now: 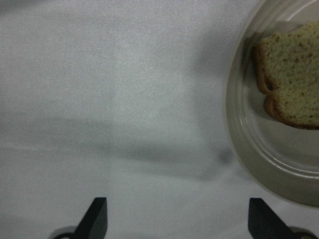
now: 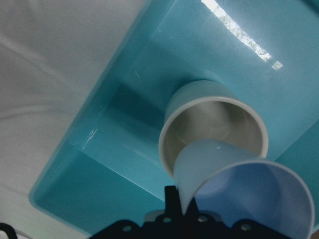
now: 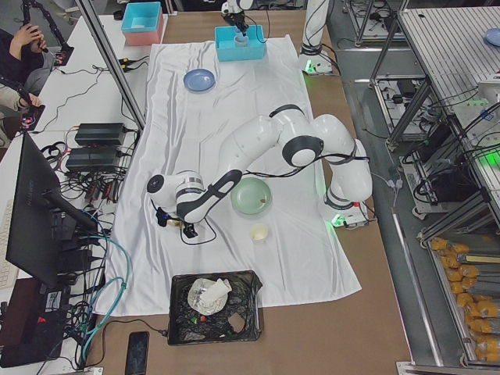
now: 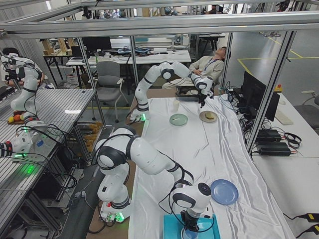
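A slice of bread (image 1: 291,74) lies on a beige plate (image 1: 239,134). My left gripper is open above the white cloth beside that plate, nothing between its fingers. My right gripper is shut on the rim of a blue cup (image 2: 239,194). This cup hangs tilted over a white cup (image 2: 214,119), which stands upright in the turquoise bin (image 2: 109,134). In the camera left view the left arm partly hides the beige plate.
A green plate (image 3: 251,195) and a cream cup (image 3: 258,232) stand right of the left gripper. A blue plate (image 4: 224,191) is near the bin. A black crate (image 3: 180,328) with assorted items sits at the front. The cloth's middle is mostly clear.
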